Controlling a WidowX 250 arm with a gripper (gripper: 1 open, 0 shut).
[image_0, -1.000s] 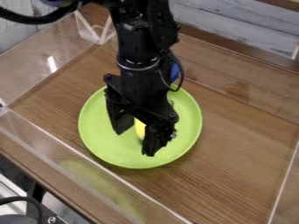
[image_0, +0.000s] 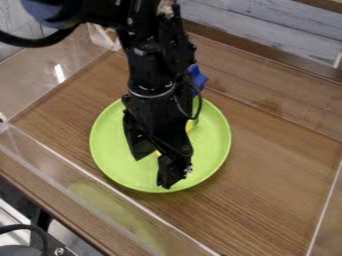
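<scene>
My black gripper (image_0: 151, 152) reaches down over a green plate (image_0: 120, 166) with its fingers open. A yellow item (image_0: 191, 126) on the plate is mostly hidden behind the gripper; what it is I cannot tell. A blue object (image_0: 198, 77) shows just behind the arm on the right.
The wooden table (image_0: 267, 180) is clear to the right of the plate. Clear raised edges run along the left and right of the table, and a pale plank wall (image_0: 267, 40) stands at the back.
The gripper has shifted slightly to the left over the plate. The plate has not visibly moved.
</scene>
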